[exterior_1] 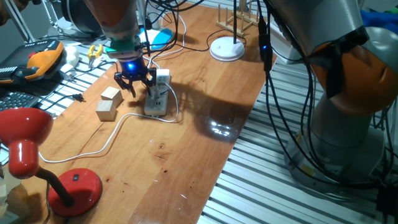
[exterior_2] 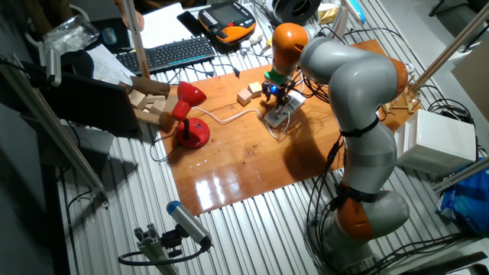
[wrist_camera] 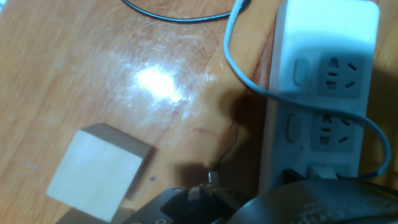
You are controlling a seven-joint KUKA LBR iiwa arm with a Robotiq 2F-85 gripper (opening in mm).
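Note:
In exterior view 1 my gripper (exterior_1: 143, 96) hangs over the left part of the table with its fingers spread apart. It stands at the white power strip (exterior_1: 157, 93), one finger low by the strip's near edge and the other out towards two wooden blocks. Nothing shows clearly between the fingers. In the wrist view the power strip (wrist_camera: 320, 74) fills the right side, and a white plug (wrist_camera: 322, 171) sits in it, partly covered by a dark finger (wrist_camera: 311, 200). To the left lies one pale wooden block (wrist_camera: 96, 174); the fingertips are largely hidden at the bottom edge.
A white cable (exterior_1: 124, 117) loops across the table from the strip. The red lamp (exterior_1: 75, 191) stands at the near corner, and a white round lamp base (exterior_1: 227, 50) is farther back. Bare wood (exterior_1: 168, 155) lies to the front and middle.

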